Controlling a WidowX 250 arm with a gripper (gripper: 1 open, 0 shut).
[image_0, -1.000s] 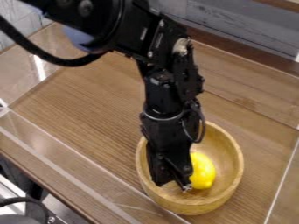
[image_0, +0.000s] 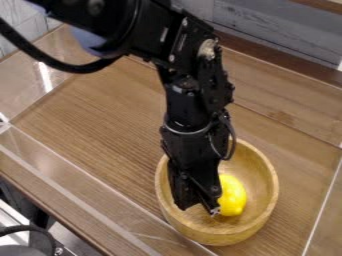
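My black gripper (image_0: 201, 200) reaches down into a round wooden bowl (image_0: 251, 222) at the lower middle of the camera view, over its left part. A yellow object (image_0: 234, 196) lies in the bowl just right of the fingertips. The gripper looks shut, with nothing visible between its fingers, though the dark arm hides part of the fingertips and the bowl's left side.
The wooden counter (image_0: 94, 120) is clear to the left and right of the bowl. A wall runs along the back, and a dark gap with cables is at the lower left edge.
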